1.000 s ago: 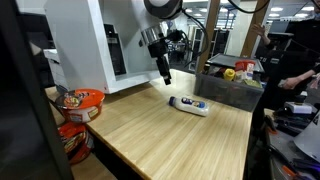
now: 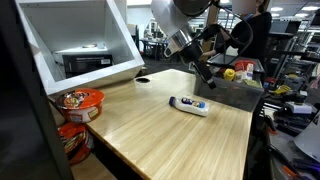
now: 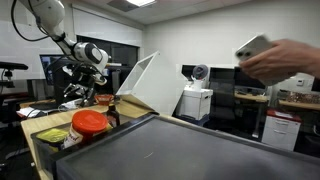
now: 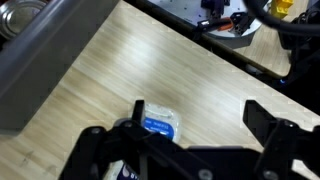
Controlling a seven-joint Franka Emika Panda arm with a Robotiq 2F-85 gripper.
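Note:
A white bottle-like object (image 2: 188, 105) with blue and black markings lies on its side on the wooden table. Above it and slightly to its right in exterior view 1 hangs my gripper (image 2: 200, 76), pointing down. In the wrist view the two fingers (image 4: 265, 124) stand wide apart, so the gripper is open with nothing held. The bottle's white and blue end (image 4: 160, 125) shows close to the left finger; the rest of it is partly covered by the gripper.
A grey bin (image 2: 232, 93) with colourful items stands to the right. Red-rimmed bowls (image 2: 80, 101) sit at the left edge, and a white open box (image 2: 85, 30) is behind. The table's front is clear. In exterior view 2 a hand (image 3: 285, 62) holds a pale object.
My arm has swung rightward in exterior view 1, from beyond the bottle's left end to above its right side. The bottle lies where it was.

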